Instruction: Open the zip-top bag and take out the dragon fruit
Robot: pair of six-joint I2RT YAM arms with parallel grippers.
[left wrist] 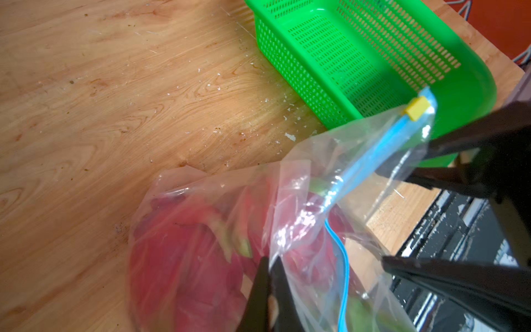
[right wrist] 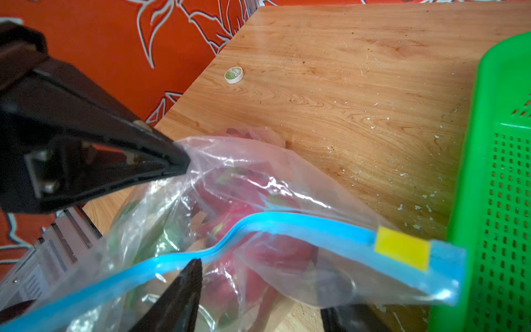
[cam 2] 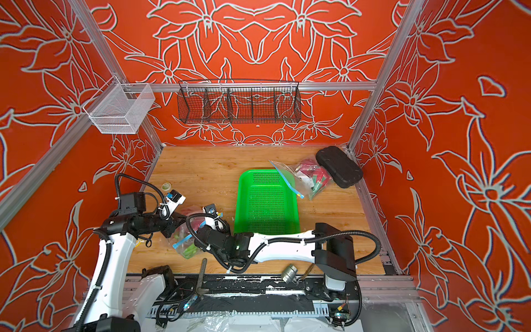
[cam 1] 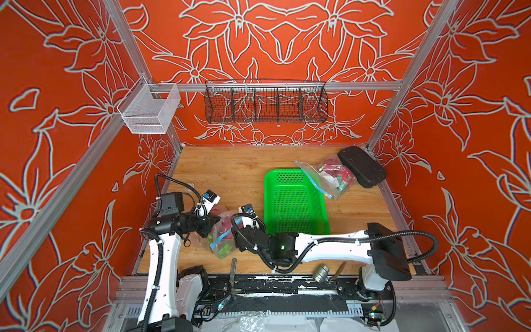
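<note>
The clear zip top bag lies at the front left of the table, with red and green dragon fruit inside. Its blue zip strip has a yellow slider at one end. My left gripper is shut on the bag's film, pulling a fold up to its tips; only thin plastic shows there. My right gripper stands part open close to the zip edge, its fingers apart with bag film showing near and between them. Whether the zip is parted is hard to tell.
A green basket stands right of the bag, seemingly empty. Farther right lie a second zip bag of fruit and a black case. A small round tin sits at the left. The table's back left is bare.
</note>
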